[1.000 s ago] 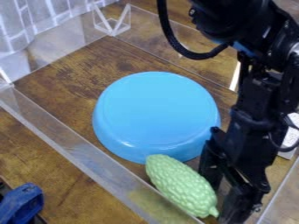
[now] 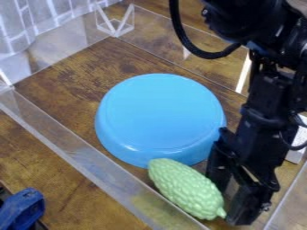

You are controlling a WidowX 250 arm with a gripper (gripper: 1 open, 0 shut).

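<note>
A light green, bumpy vegetable-like object [image 2: 185,188] lies on the wooden floor of a clear-walled enclosure, just in front of an upturned light blue bowl [image 2: 160,115]. My black gripper [image 2: 235,187] is low at the right, beside the green object's right side. Its fingers are dark and partly overlap one another, and it looks open around or next to that object; whether it touches it I cannot tell.
Clear walls [image 2: 72,148] border the floor at front and back. A blue object [image 2: 18,208] sits outside at the lower left. The wooden floor left of and behind the bowl is free. A white rack is behind the arm at right.
The arm has shifted very slightly at the right. The green object and the bowl look essentially the same.
</note>
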